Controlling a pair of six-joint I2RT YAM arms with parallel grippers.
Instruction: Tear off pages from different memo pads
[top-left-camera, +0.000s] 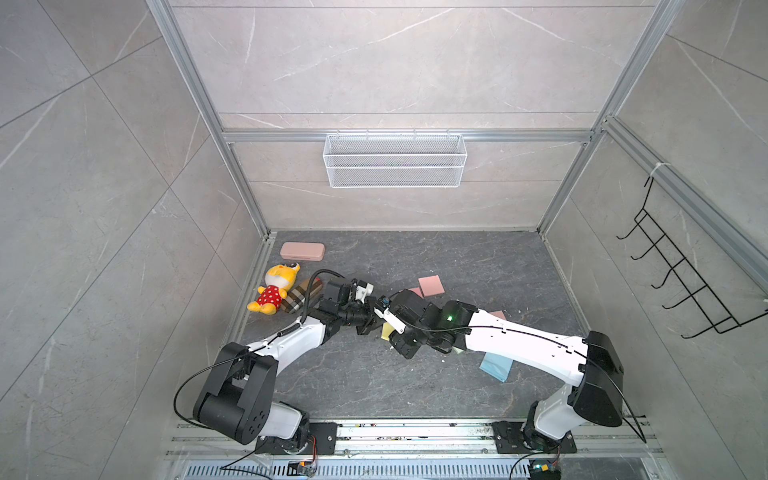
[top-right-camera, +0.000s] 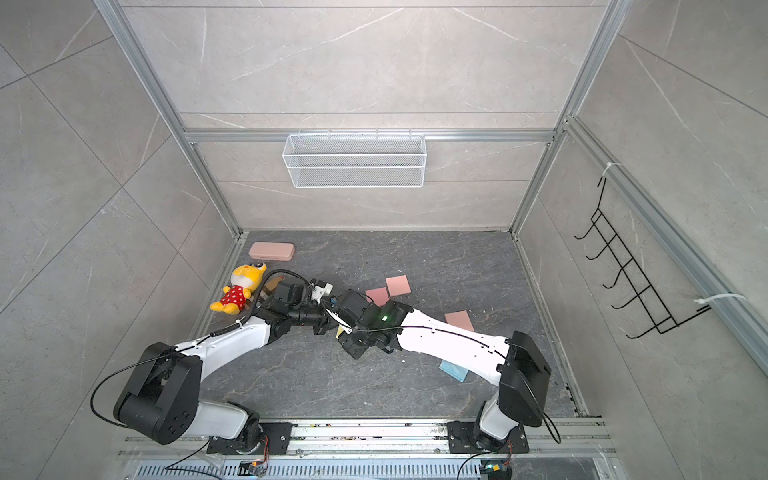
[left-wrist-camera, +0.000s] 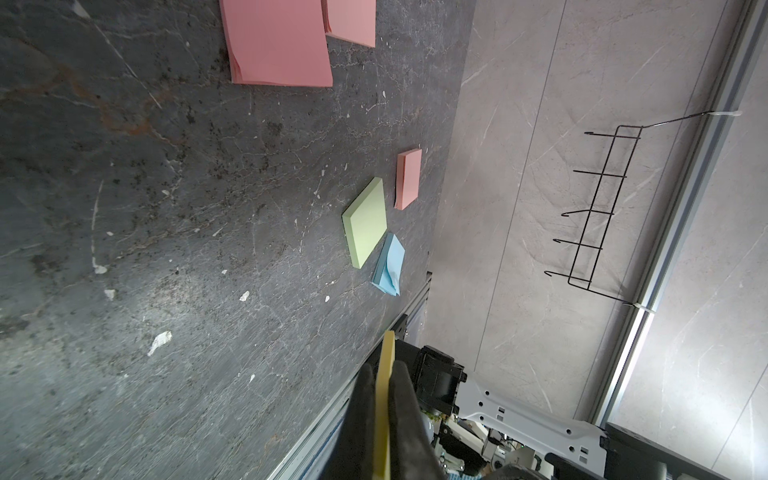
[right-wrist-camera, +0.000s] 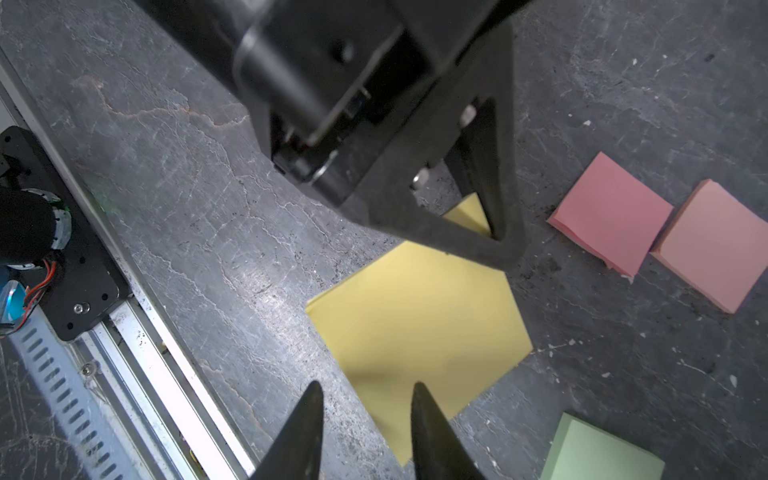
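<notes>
A yellow memo pad is held up at one corner by my left gripper, whose fingers are shut on it; in the left wrist view it shows edge-on between the fingers. My right gripper is open beside the pad, its fingertips at the lower part of the frame near the yellow sheet. On the floor lie pink pads (right-wrist-camera: 609, 212), a green pad (left-wrist-camera: 365, 222) and a blue pad (left-wrist-camera: 388, 264).
A plush toy (top-left-camera: 273, 289) and a pink case (top-left-camera: 302, 250) sit at the back left. A wire basket (top-left-camera: 394, 160) hangs on the back wall, black hooks (top-left-camera: 688, 288) on the right wall. The rear right floor is clear.
</notes>
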